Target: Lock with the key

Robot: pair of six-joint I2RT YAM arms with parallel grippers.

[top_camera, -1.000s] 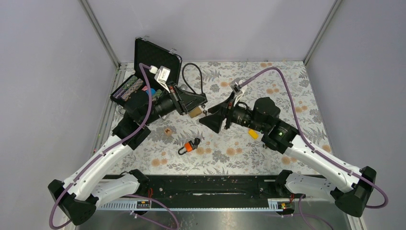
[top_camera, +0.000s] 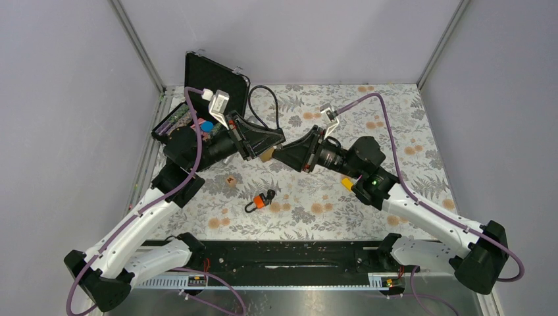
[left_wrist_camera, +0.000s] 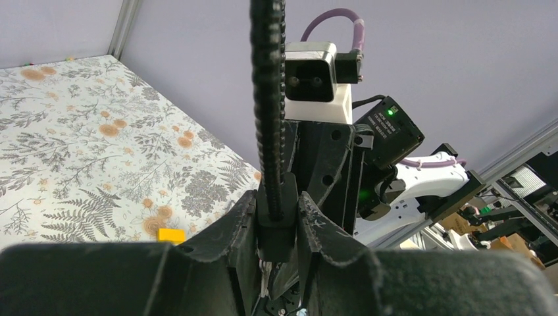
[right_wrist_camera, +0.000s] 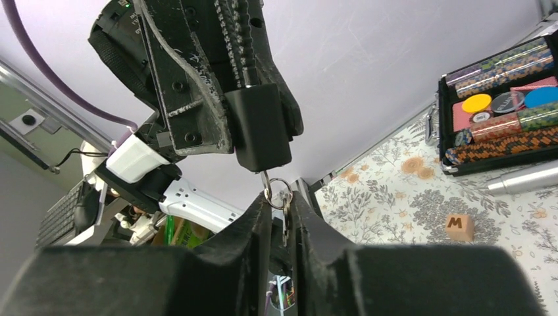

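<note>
A cable lock with a black body (right_wrist_camera: 258, 128) and braided cable (left_wrist_camera: 268, 99) is held upright by my left gripper, shut on it. A key (right_wrist_camera: 266, 184) with a ring sticks out below the lock body. My right gripper is at the key and ring from below, its fingers close together around them; whether they are fully closed on the key is hard to tell. In the top view the two grippers meet above the table's middle.
An open case (top_camera: 217, 79) of chips stands at back left. A wooden block (right_wrist_camera: 459, 227), a silver cylinder (right_wrist_camera: 523, 180), an orange-black item (top_camera: 260, 201) and a yellow item (top_camera: 347, 183) lie on the patterned table (top_camera: 303, 217). The front middle is fairly clear.
The fingers of my right gripper have come closer together and up to the key under the lock. My left gripper has shifted only slightly.
</note>
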